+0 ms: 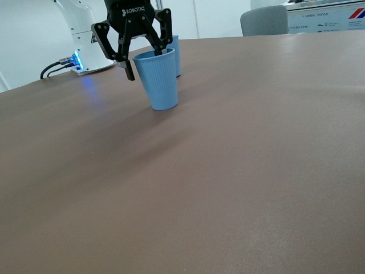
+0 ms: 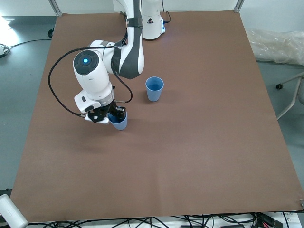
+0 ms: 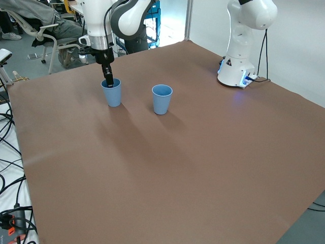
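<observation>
My black Robotiq gripper (image 1: pixel 146 67) is lowered onto a light blue cup (image 1: pixel 158 83), one finger inside its rim and the other outside the near wall. In the right view that cup (image 3: pixel 112 95) sits under the gripper at the back left of the brown table; in the left view the cup (image 2: pixel 118 124) is partly hidden by the wrist. Whether the fingers press on the wall is unclear. A second blue cup (image 3: pixel 161 101) stands upright a short way off, apart from the first.
A white robot base (image 3: pixel 236 72) with cables stands at the table's back edge. The brown tabletop (image 3: pixel 177 183) is otherwise clear. Cables run along one edge beside the table, and a chair (image 1: pixel 264 23) is beyond it.
</observation>
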